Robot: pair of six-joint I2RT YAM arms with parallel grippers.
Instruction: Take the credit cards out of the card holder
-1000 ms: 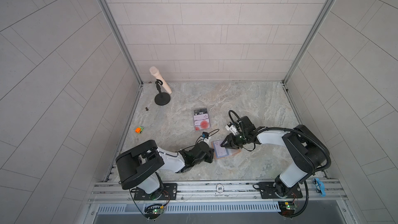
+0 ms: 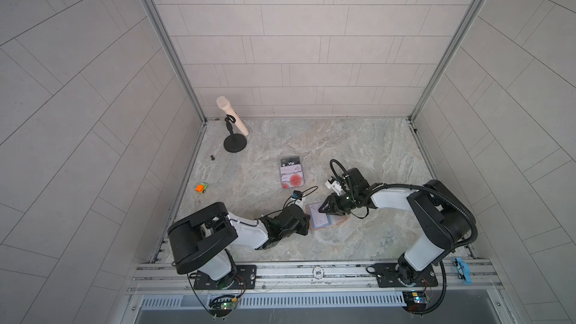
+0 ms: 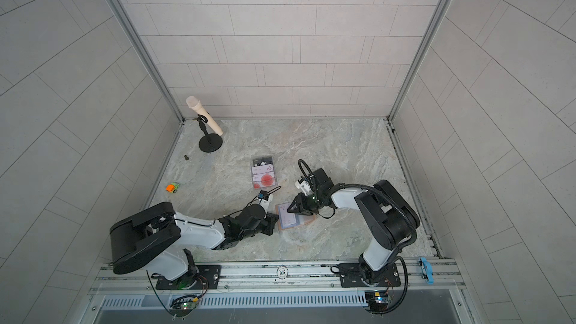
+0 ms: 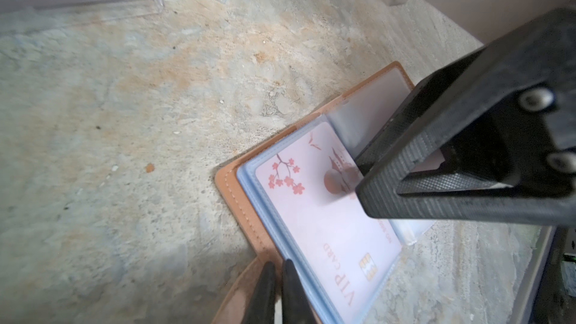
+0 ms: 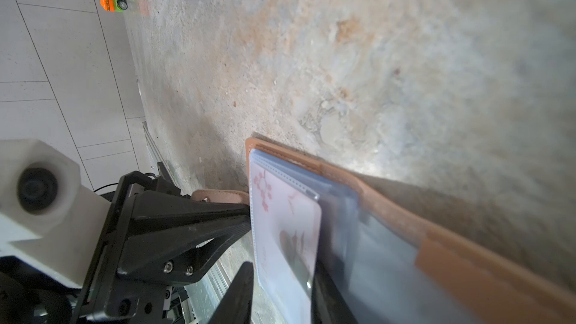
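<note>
The open tan card holder lies on the table at front centre, with a white VIP card in its clear sleeve. My left gripper is shut on the holder's tan edge at its left side. My right gripper is down at the card from the right, part open, its tips at the card and sleeve edge; whether it grips the card is unclear. A clear case of cards stands apart, behind the holder.
At the back left are a microphone and black stand. A small orange-green toy and a small dark object lie on the left. The back right of the table is clear.
My right gripper has shifted very slightly over the holder; otherwise nothing visibly differs.
</note>
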